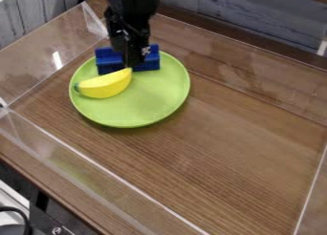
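A green plate (pixel 147 103) rests on the wooden surface toward the upper left. On it lie a yellow banana-like piece (pixel 102 84) and, behind that, a blue block (pixel 110 61). The black gripper (pixel 132 53) points down from the top of the view over the blue block, hiding part of it. Whether its fingers are open or touch the block is unclear.
The wooden surface (pixel 230 158) is bare to the right and in front of the plate. A raised blue-grey wooden wall (pixel 255 14) runs along the back right, and clear edging lines the left side.
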